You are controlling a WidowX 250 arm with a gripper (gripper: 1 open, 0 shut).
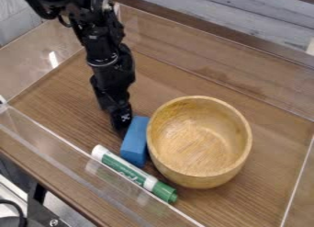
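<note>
The black gripper [116,108] reaches down from the top left over the wooden table, its fingertips low, just left of and behind a blue block [132,140]. It is open; whether anything dark is between the fingers is hard to make out. To the right of the block sits a large yellow bowl [199,139], empty inside. A green and white cylinder [132,175] lies diagonally in front of the block.
The table [233,74] is clear behind and to the right of the bowl. A white edge runs along the left and front left, and a white panelled surface is at the back right.
</note>
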